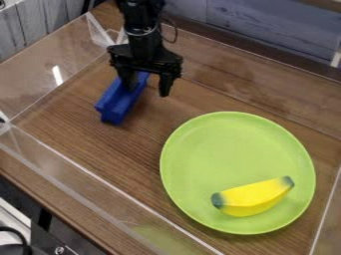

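A black robot gripper reaches down from the top over a blue rectangular block lying on the wooden table at the left. The gripper is open, its two fingers spread at the block's upper end; whether either touches the block is unclear. The block's upper end is partly hidden by the near finger.
A green plate fills the lower right, with a yellow banana on it. Clear side walls border the table at left and bottom. The table's upper right is bare.
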